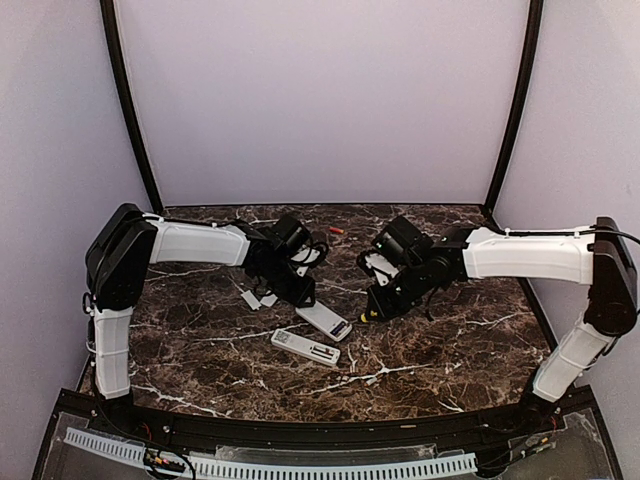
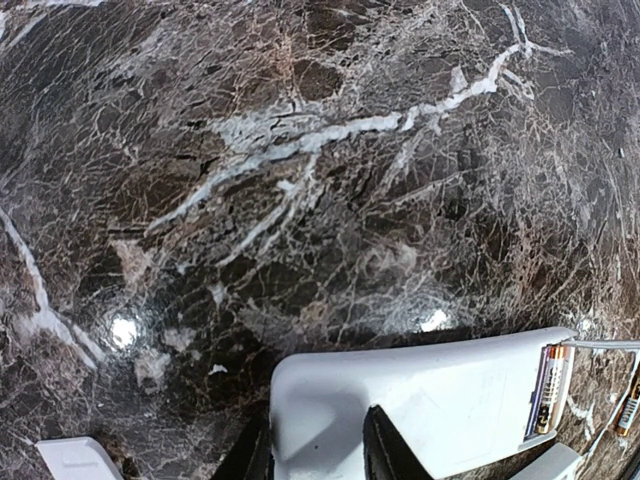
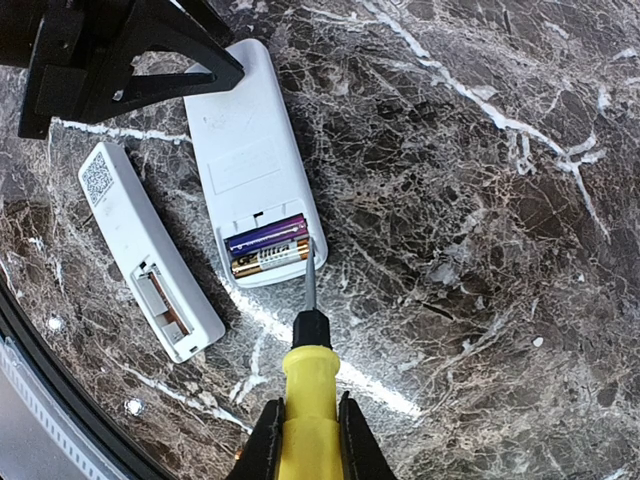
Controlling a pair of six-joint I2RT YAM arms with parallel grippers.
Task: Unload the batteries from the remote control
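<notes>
A white remote (image 3: 245,140) lies face down, its battery bay uncovered. Inside sit a purple battery (image 3: 265,237) and a black-and-copper battery (image 3: 270,257), side by side. My right gripper is shut on a yellow-handled screwdriver (image 3: 312,375), whose thin metal tip reaches the bay's edge by the battery ends; contact there is hard to judge. At the remote's opposite end, my left gripper stands part open, fingers over that end. Whether they touch the remote cannot be made out.
Beside it lies a second, narrower white remote (image 1: 305,347) with an open, empty-looking bay. Small white covers (image 1: 250,299) rest to the left, a red item (image 1: 336,230) at the back. A loose battery (image 2: 628,410) shows at the left wrist view's edge. The table's right side is clear.
</notes>
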